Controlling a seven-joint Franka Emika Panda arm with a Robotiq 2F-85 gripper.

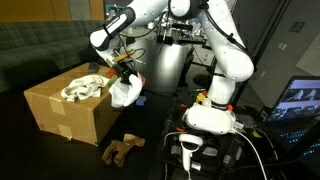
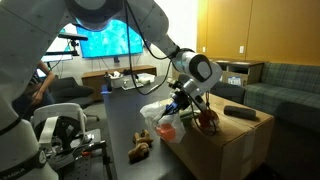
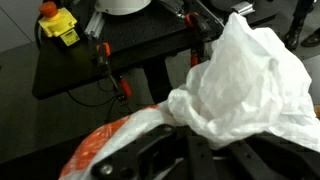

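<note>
A thin, crumpled white bag with some red or orange on it (image 1: 124,93) hangs at the right edge of the cardboard box (image 1: 62,113). My gripper (image 1: 131,74) is shut at its upper part, and the bag droops below the fingers. In the second exterior view, the bag (image 2: 164,121) hangs beside the box (image 2: 232,160), over the dark table. The white material (image 3: 242,82) fills much of the wrist view and covers the fingertips. An orange-red patch (image 3: 88,148) shows at its left.
White bundled cloth (image 1: 82,88) lies on top of the box. A brown object (image 1: 122,150) rests on the table in front, and a small blue item (image 1: 141,100) lies farther back. Open dark table stretches right of the box; a laptop (image 1: 294,104) sits at far right.
</note>
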